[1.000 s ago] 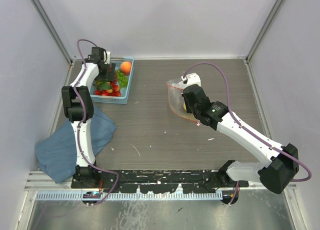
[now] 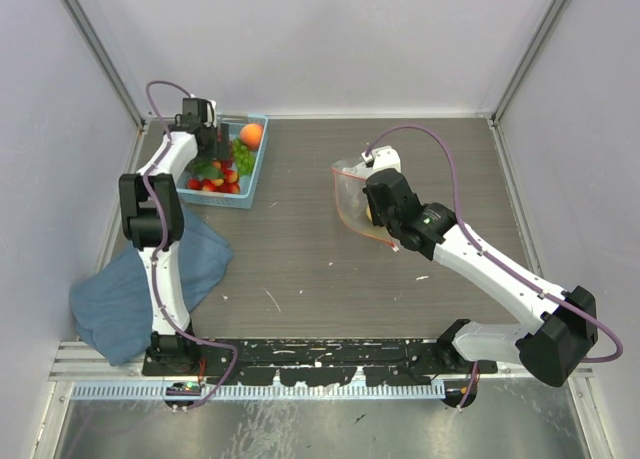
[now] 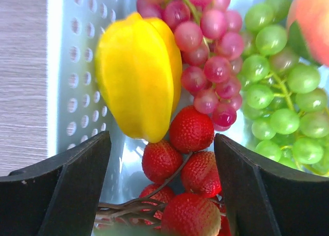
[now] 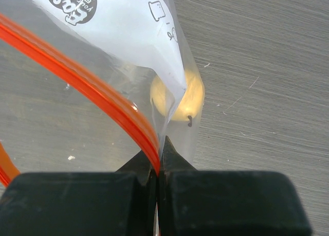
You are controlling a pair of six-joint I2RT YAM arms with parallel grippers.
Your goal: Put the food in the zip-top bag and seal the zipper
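A blue basket (image 2: 217, 200) of play food stands at the back left. Above it my left gripper is open, with nothing held between its fingers. In the left wrist view a yellow fruit (image 3: 134, 74) lies against the basket wall just ahead of the fingertips. Red strawberries (image 3: 193, 128), red grapes (image 3: 208, 56) and green grapes (image 3: 285, 92) are beside it. My right gripper is shut on the orange-lined edge of the clear zip bag (image 4: 77, 76), whose mouth gapes. A yellow pear-like fruit (image 4: 187, 100) shows through the bag's film.
An orange fruit (image 2: 251, 135) sits at the basket's back right corner. The blue cloth (image 2: 150, 289) lies in front of the basket, partly under the left arm. Bare table (image 2: 290, 229) separates basket and bag.
The left arm shifted slightly left, staying over the basket. The right arm and the bag have not moved.
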